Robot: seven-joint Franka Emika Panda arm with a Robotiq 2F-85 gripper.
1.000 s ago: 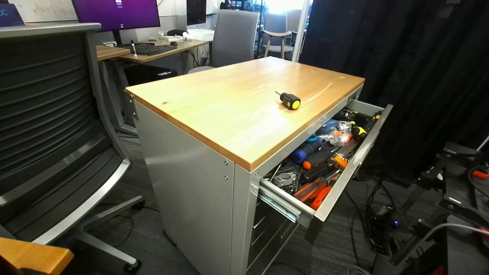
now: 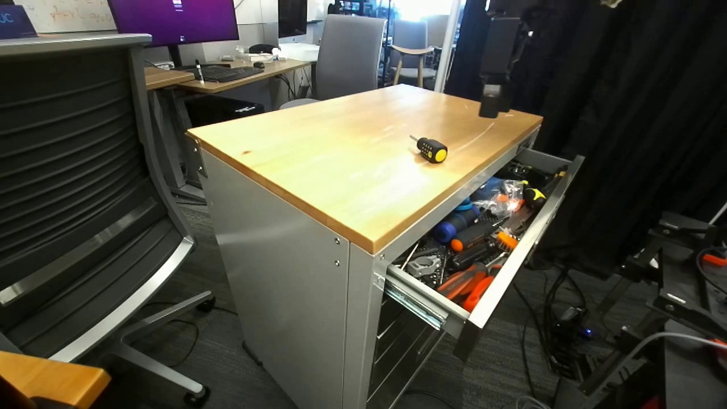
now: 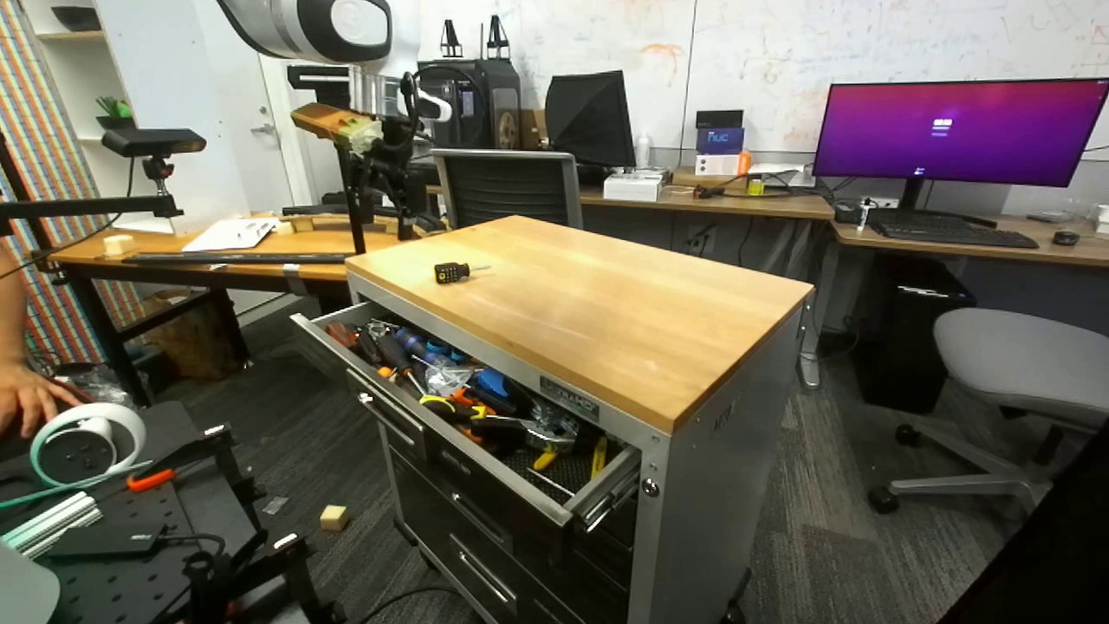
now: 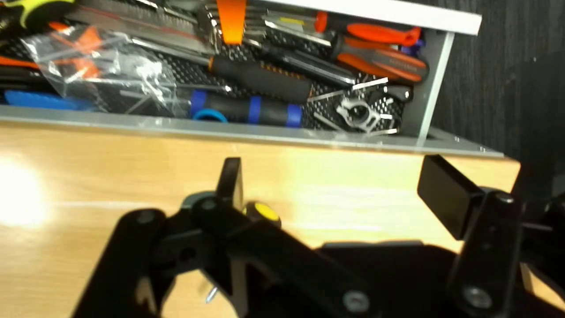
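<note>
A stubby black-and-yellow screwdriver [image 2: 432, 150] lies on the wooden top [image 2: 327, 150] of a metal cabinet; exterior view 2 shows the same screwdriver [image 3: 452, 272] near the edge above the pulled-out drawer [image 3: 489, 458]. Above the cabinet hangs my gripper, its fingers wide apart and nothing between them. In the wrist view the screwdriver's yellow end [image 4: 263, 211] peeks out beside the left finger, which hides most of the handle; its shaft tip [image 4: 212, 294] shows lower down.
Hand tools fill the drawer, among them a blue-banded handle [image 4: 243, 108], red-handled pliers [image 2: 465, 280] and a clear plastic bag [image 4: 122, 74]. An office chair [image 2: 75, 191] stands beside the cabinet. Most of the wooden top is bare.
The gripper has come down into exterior view 1 at the upper right, where only the curtain and a sliver of dark hardware showed before. Screwdriver and drawer have not moved.
</note>
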